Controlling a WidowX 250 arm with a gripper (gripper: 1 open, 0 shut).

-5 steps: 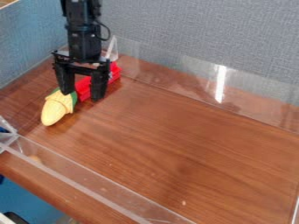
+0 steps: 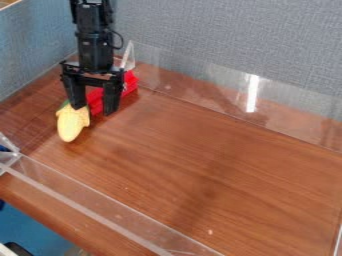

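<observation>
My gripper [image 2: 94, 92] hangs open at the upper left of the tray, low over a yellow toy corn [image 2: 72, 124] with green at its top and a red object [image 2: 126, 86] behind it. The corn lies on the wooden floor, partly behind the fingers. Whether the fingers touch either object I cannot tell.
Clear plastic walls edge the wooden floor [image 2: 214, 170], with grey and blue panels beyond. The middle and right of the floor are empty. A blue area shows outside at the lower left.
The yellow corn has shifted slightly up and to the right, toward my gripper. The gripper has moved only a little.
</observation>
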